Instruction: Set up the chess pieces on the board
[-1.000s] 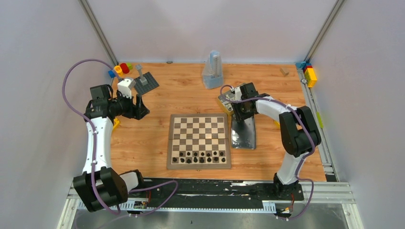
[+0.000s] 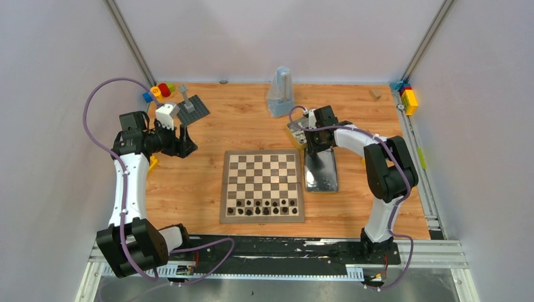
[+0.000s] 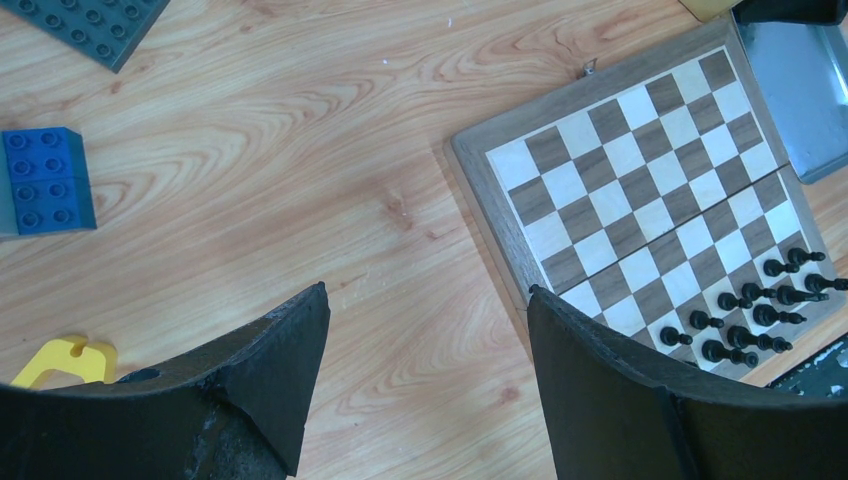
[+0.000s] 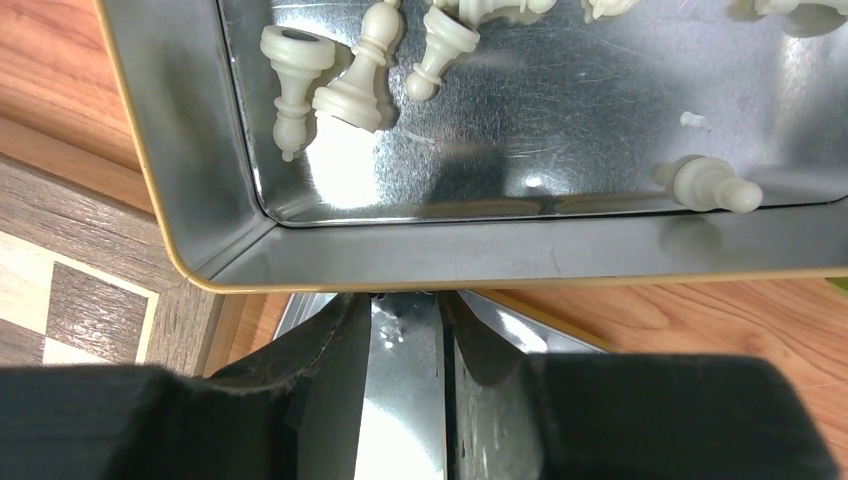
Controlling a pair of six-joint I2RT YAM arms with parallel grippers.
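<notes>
The chessboard (image 2: 262,182) has two rows of black pieces (image 2: 257,206) along its near side; its other squares are bare. White pieces (image 4: 345,85) lie in a yellow-rimmed metal tray (image 4: 480,250), with one white piece (image 4: 715,185) upright near the rim. My right gripper is at that tray's near rim, its fingers part open. A gap shows between the fingers, with no piece seen there; the rim hides their tips. A second, empty-looking tray (image 2: 322,173) lies partly under the right gripper. My left gripper stands open and empty, left of the board.
Blue bricks (image 3: 50,180), a grey-green baseplate (image 2: 193,110) and a yellow piece (image 3: 72,360) lie on the left side. A clear plastic bag (image 2: 280,93) stands at the back. Bare table lies between the left gripper and the board.
The empty-looking tray has slid slightly towards the back. My right gripper has shifted a little to the left. The left arm and the board look unchanged.
</notes>
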